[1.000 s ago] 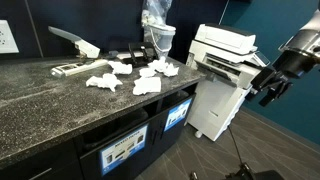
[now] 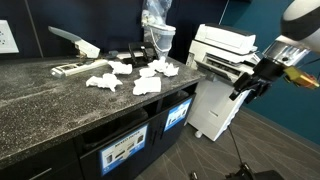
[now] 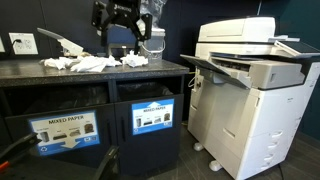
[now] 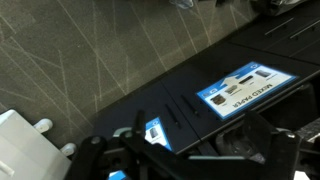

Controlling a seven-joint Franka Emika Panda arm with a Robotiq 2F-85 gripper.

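Several crumpled white papers [image 2: 105,81] lie scattered on the dark speckled counter [image 2: 45,108]. In exterior view 2 they form a white row [image 3: 95,63] along the counter top. My gripper [image 2: 243,95] hangs out in the air to the right of the counter, well apart from the papers and in front of the printer. It also shows dark at the top of exterior view 2 [image 3: 124,30]. Its fingers are open, with nothing seen between them. In the wrist view the dark fingers [image 4: 92,155] reach in from the bottom edge, over the floor and cabinet fronts.
Below the counter are open bin slots with blue-and-white "mixed paper" signs [image 3: 152,116]. A white printer [image 3: 265,105] stands to the right. A paper cutter [image 2: 76,44] and a clear bucket [image 2: 159,36] sit at the counter's back. Floor in front is mostly free.
My arm has swung left in exterior view 1, and the gripper now reaches nearer the counter. Papers and counter items have stayed where they were.
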